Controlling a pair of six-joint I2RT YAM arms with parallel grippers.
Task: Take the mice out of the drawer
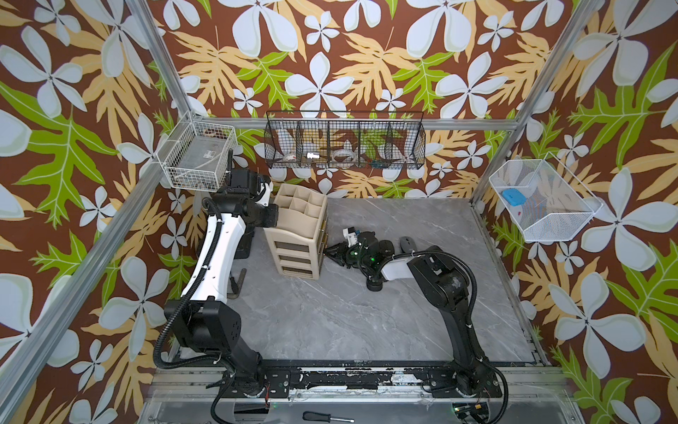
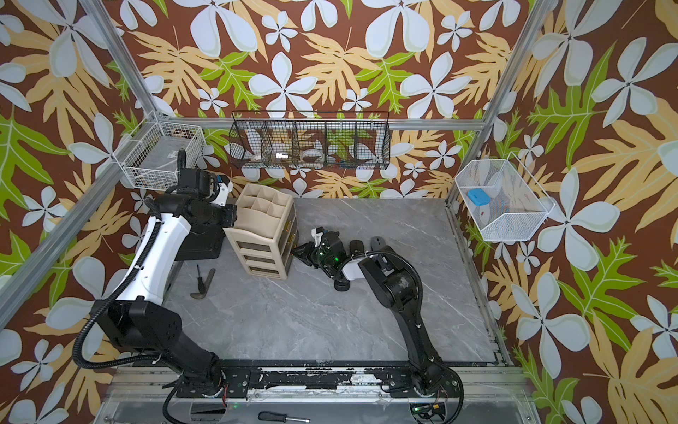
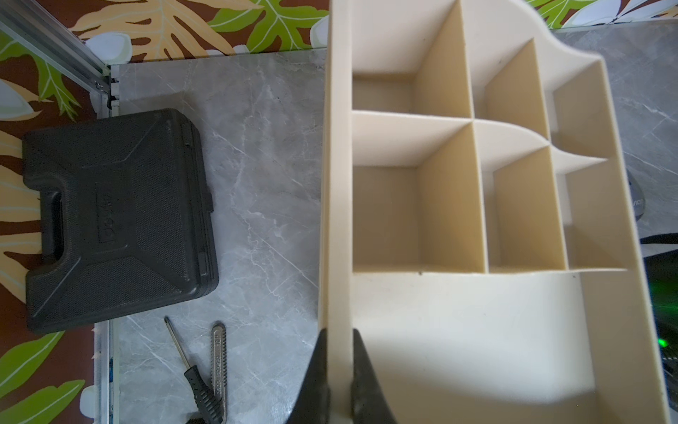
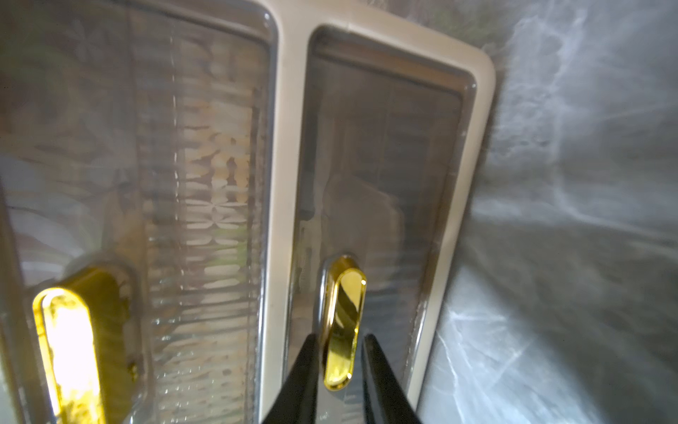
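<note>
The beige drawer organizer (image 1: 296, 224) stands upright left of centre, its clear drawer fronts facing right. In the left wrist view, my left gripper is shut on the organizer's left wall (image 3: 339, 212), one finger on each side. At the drawer side, my right gripper is partly open, its fingers on either side of the gold handle (image 4: 344, 321) of the lowest drawer (image 4: 381, 141). That drawer is closed; a vague rounded shape shows behind its front. Dark mice lie on the table: one grey (image 1: 406, 244), one black (image 1: 375, 284) partly under the right arm.
Another gold handle (image 4: 77, 346) sits on the neighbouring drawer. Left of the organizer are a black case (image 3: 120, 219) and a screwdriver (image 3: 197, 385). Wire baskets hang on the walls. Open table lies in front of the organizer.
</note>
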